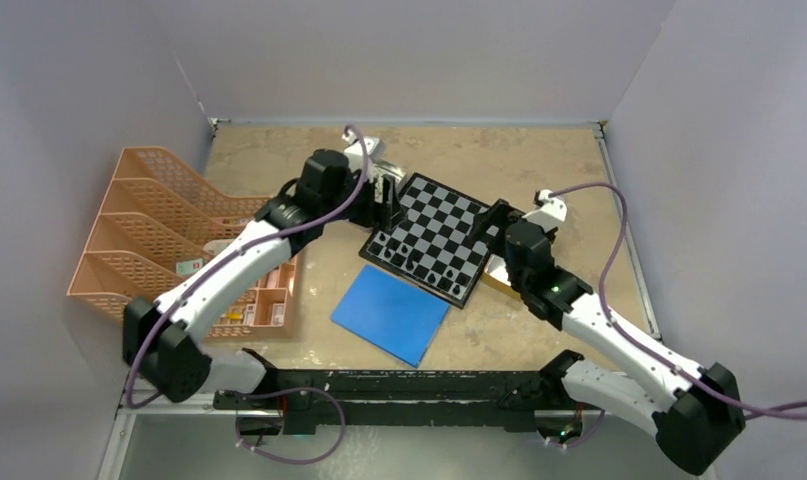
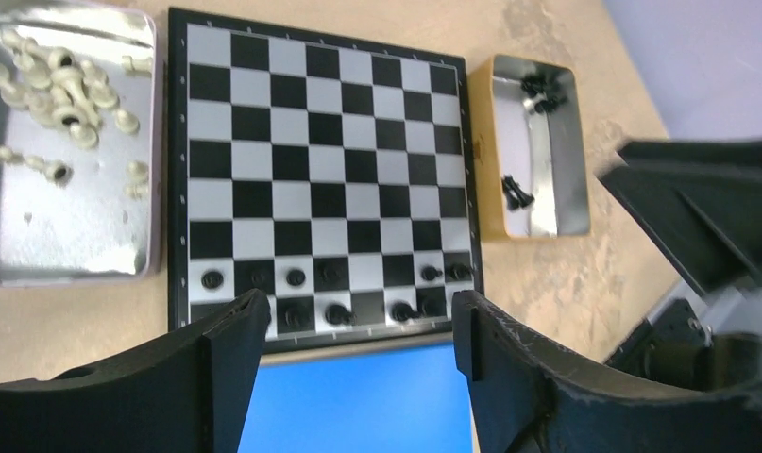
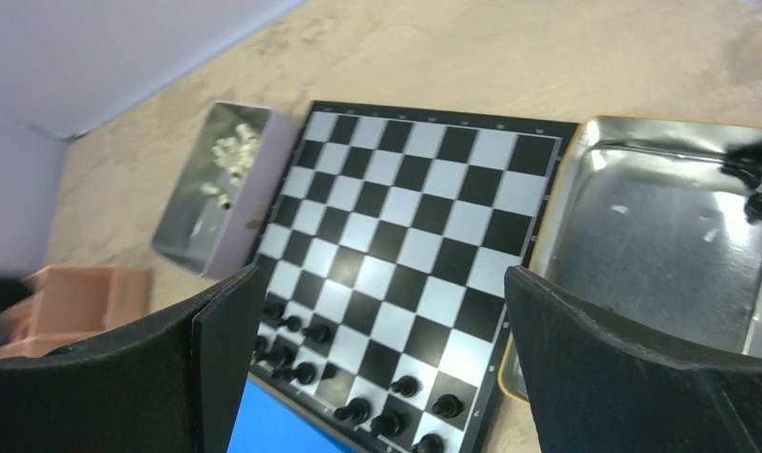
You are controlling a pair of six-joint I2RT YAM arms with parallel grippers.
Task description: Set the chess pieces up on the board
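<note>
A chessboard point(image 1: 429, 230) carries black pieces point(image 3: 404, 385) along its near rows. My left gripper hangs high over the board, fingers apart, nothing seen between them. A grey tray point(image 2: 112, 226) of white pieces point(image 2: 70, 99) lies left of the board. My right gripper is open above the board's right side, beside a yellow-edged tray point(image 2: 495, 208) holding a few black pieces point(image 2: 516, 195).
A blue mat point(image 1: 389, 315) lies in front of the board. A peach organizer point(image 1: 149, 270) stands at the left. The back of the table is clear.
</note>
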